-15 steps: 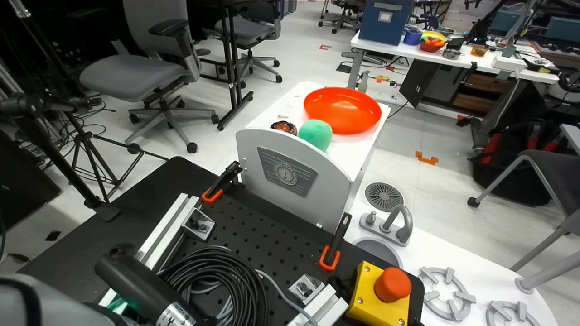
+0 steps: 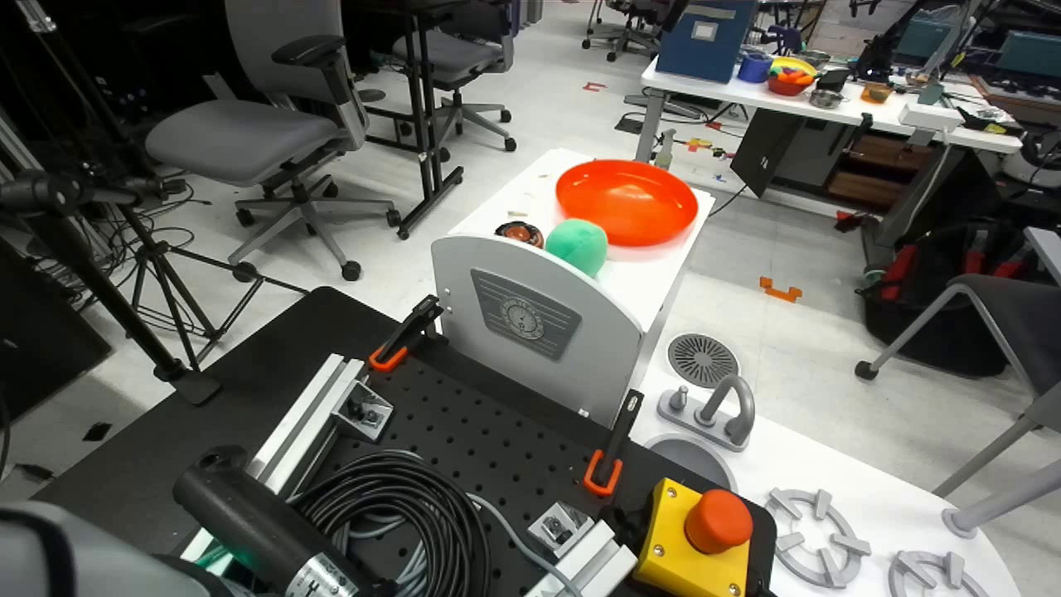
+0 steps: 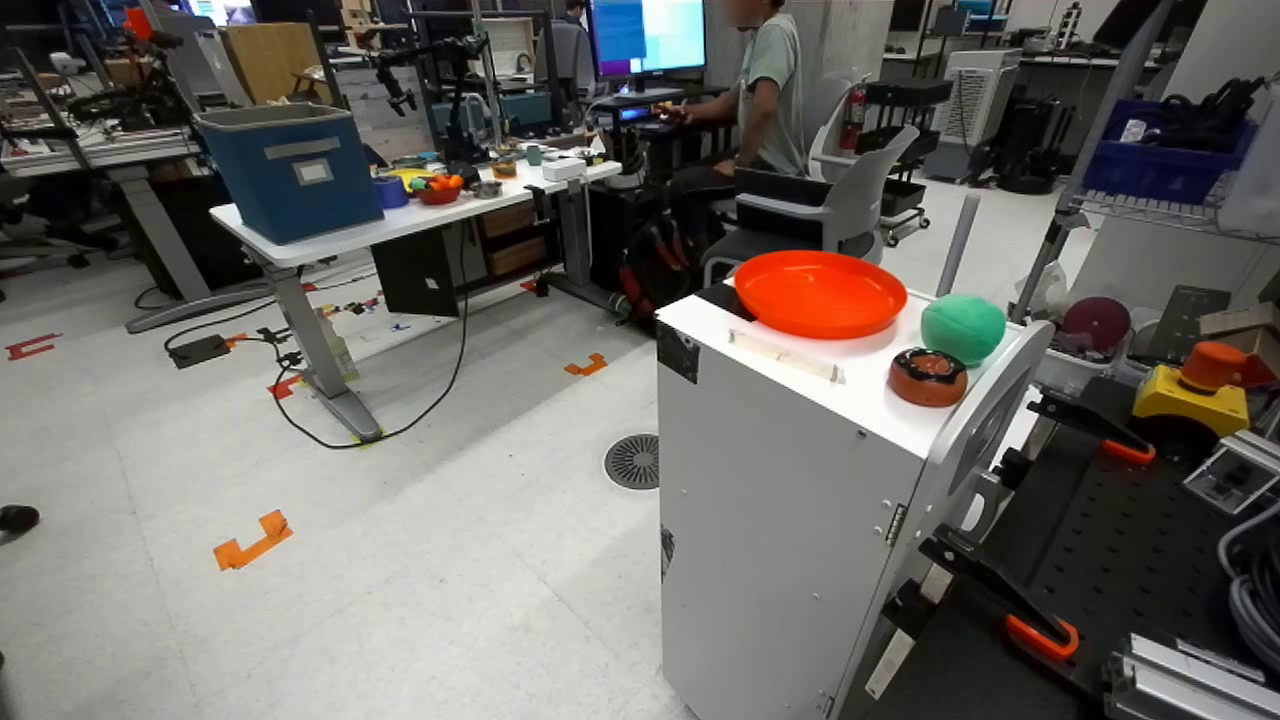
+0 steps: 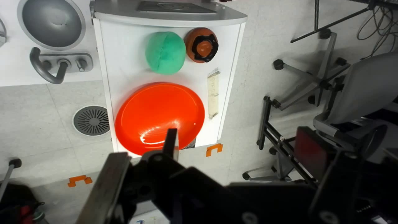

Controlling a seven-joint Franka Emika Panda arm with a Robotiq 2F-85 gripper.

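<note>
In the wrist view my gripper is open, its fingers dark and spread apart along the bottom, with nothing seen between them. It hangs above the white cabinet top and apart from everything on it. A shallow orange-red dish (image 4: 160, 112) lies at the cabinet's far end. Between it and the grey backboard (image 3: 996, 408) sits a round green plush (image 4: 165, 53). Beside the plush is a squat brown round object (image 3: 927, 377) with a black ring-like top. Both exterior views leave the gripper out of frame.
The grey backboard rises along one edge of the cabinet top. Next to the cabinet, a white toy counter carries a grey faucet (image 2: 721, 410) and sink (image 4: 52, 22). A black pegboard table holds clamps, coiled cables (image 2: 398, 517) and an emergency stop (image 2: 718, 521).
</note>
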